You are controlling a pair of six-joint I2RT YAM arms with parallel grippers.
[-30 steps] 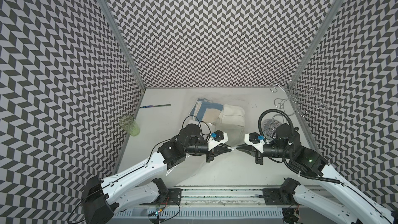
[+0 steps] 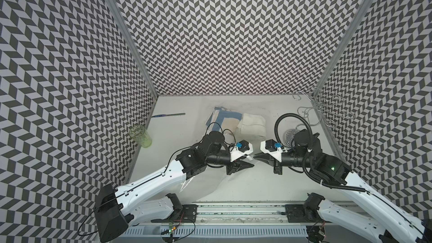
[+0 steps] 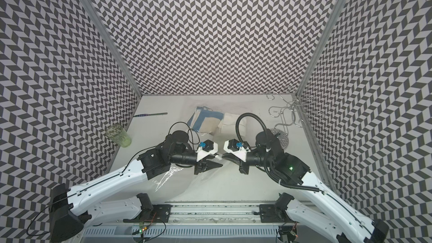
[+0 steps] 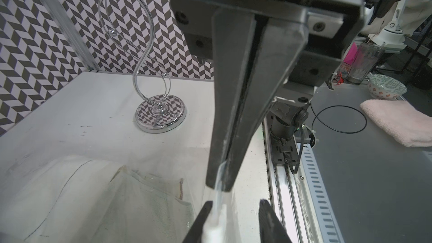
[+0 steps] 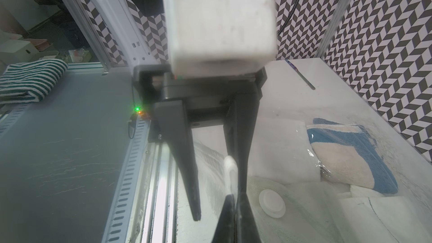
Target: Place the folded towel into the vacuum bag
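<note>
Two folded towels lie under clear plastic mid-table: a blue and beige towel [image 2: 228, 120] and, to its right, a white towel [image 2: 253, 125]. The transparent vacuum bag [image 5: 306, 202], with a round white valve [image 5: 271, 203], spreads toward the front edge. Facing each other over its front end, my two grippers nearly touch. My left gripper [image 2: 252, 161] is open, a small white piece [image 5: 230, 168] near one of its fingers. My right gripper is shut; in the left wrist view, clear film of the bag shows at its fingertips [image 4: 216, 182].
A green-tinted glass [image 2: 141, 136] lies at left, with a thin blue-black stick [image 2: 168, 115] behind it. A chrome wire stand [image 2: 310, 110] stands at the back right. Bare table shows at the back and front right.
From one second ago, both arms have slightly changed angle. The towels stay in place.
</note>
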